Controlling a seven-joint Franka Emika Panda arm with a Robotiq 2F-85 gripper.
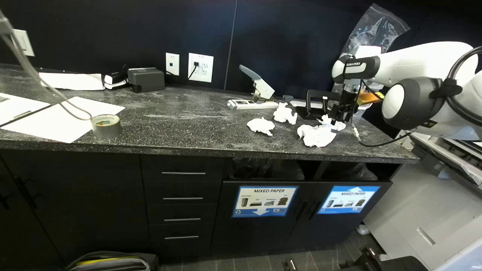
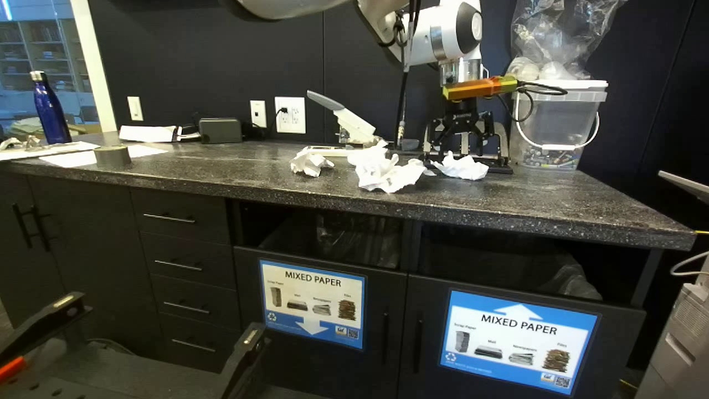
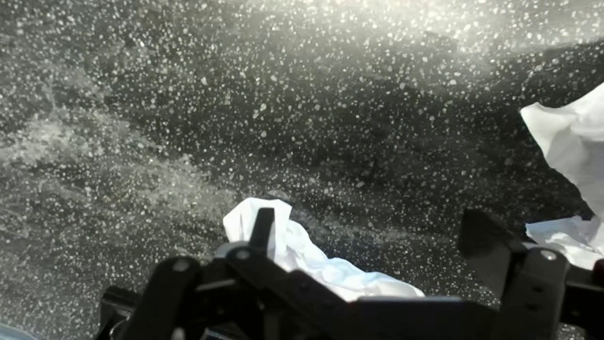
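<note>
Several crumpled white papers lie on the dark speckled counter. My gripper [image 2: 465, 157] stands open and low over the right-hand crumpled paper [image 2: 463, 167], fingers pointing down. From the wrist, that crumpled paper [image 3: 325, 267] stretches from the left finger [image 3: 262, 226] into the gap, partly hidden by the gripper's own body; whether it touches a finger is unclear. Another sheet [image 3: 583, 136] appears at the right edge there, outside the fingers. Exterior view 1 shows a large crumpled piece [image 1: 317, 135] near the front edge and two more, one [image 1: 260, 126] left and one [image 1: 285, 113] behind.
Behind the gripper are a black hole punch [image 1: 317, 101] and a clear bucket [image 2: 551, 123]. An upright-handled stapler [image 1: 257, 86] stands at the back. A tape roll [image 1: 106, 126] sits far left on flat paper. Mid-counter is clear. Open bin slots lie under the front edge.
</note>
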